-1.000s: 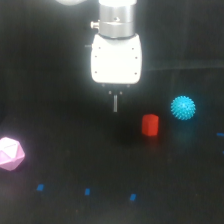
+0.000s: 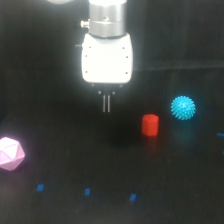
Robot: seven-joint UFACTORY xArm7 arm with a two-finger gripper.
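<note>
My gripper (image 2: 106, 103) hangs from the white hand (image 2: 107, 60) in the upper middle of the camera view. Two thin fingers point down, a narrow dark gap showing between them, and nothing is seen in that gap. They stand close together. To the right of the fingertips and lower in the picture is a small red block (image 2: 150, 125), apart from them. A spiky light-blue ball (image 2: 183, 108) rests farther right. On the left edge lies a pale pink faceted ball (image 2: 10, 153).
Blue marks (image 2: 87, 191) are spaced along the front of the dark surface (image 2: 90, 155). Another blue mark (image 2: 220, 134) shows at the right edge. Between the pink ball and the red block the surface is clear.
My gripper has shifted a little to the left, farther from the red block. Its two fingers now show more distinctly apart. The block and both balls stay about where they were.
</note>
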